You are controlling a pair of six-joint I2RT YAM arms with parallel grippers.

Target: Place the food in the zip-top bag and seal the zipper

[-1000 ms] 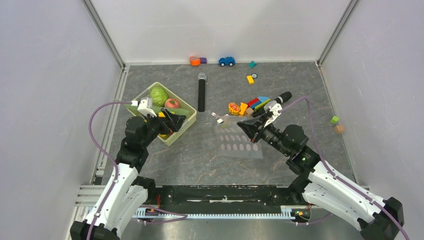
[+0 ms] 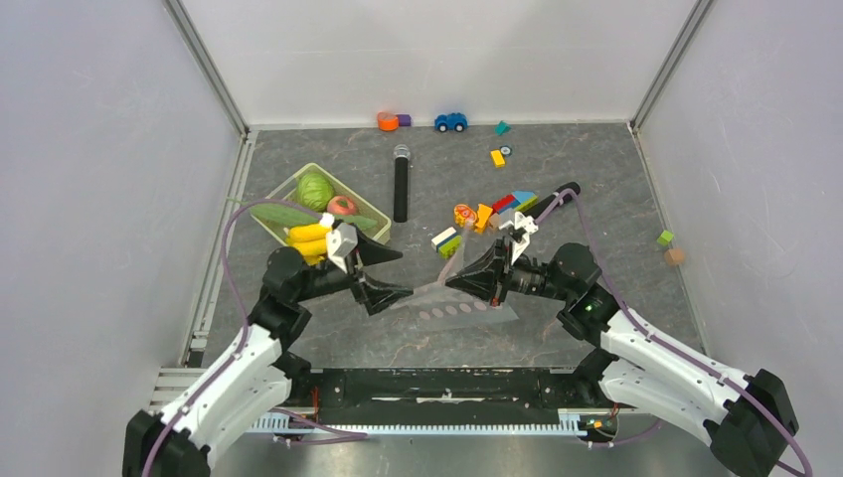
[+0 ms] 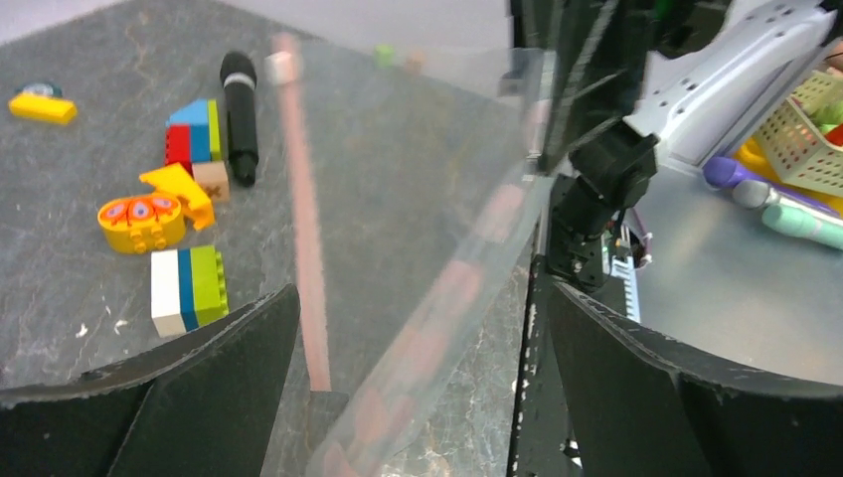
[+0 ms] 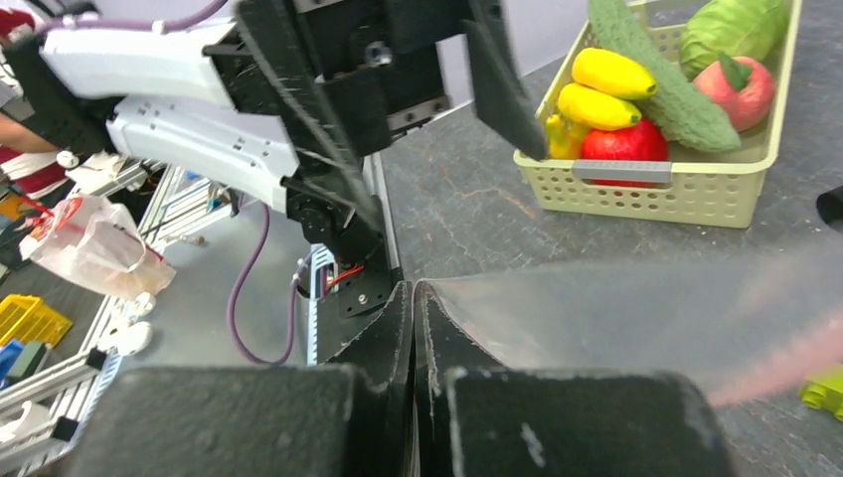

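The clear zip top bag (image 2: 462, 314) with pink seal strip hangs from my right gripper, which is shut on its edge and lifts part of it; it shows as a sheet (image 3: 398, 149) in the left wrist view. My left gripper (image 2: 393, 275) stands open beside the bag's left part, the bag between and beyond its fingers in its wrist view. The green basket (image 4: 646, 199) at the back left holds cabbage (image 4: 731, 30), peach (image 4: 738, 99), cucumber (image 4: 676, 114), bananas (image 4: 606, 94) and a red fruit (image 4: 621, 144).
Toy blocks (image 2: 447, 243) and an orange toy (image 2: 465, 214) lie behind the bag. Two black microphones (image 2: 401, 189) lie on the table, one partly behind the right arm. Several small toys lie along the back. The table's front middle is mostly clear.
My left gripper has moved from the basket rightward and down toward the bag. My right gripper has moved left and toward the front, and the bag has shifted left with part raised.
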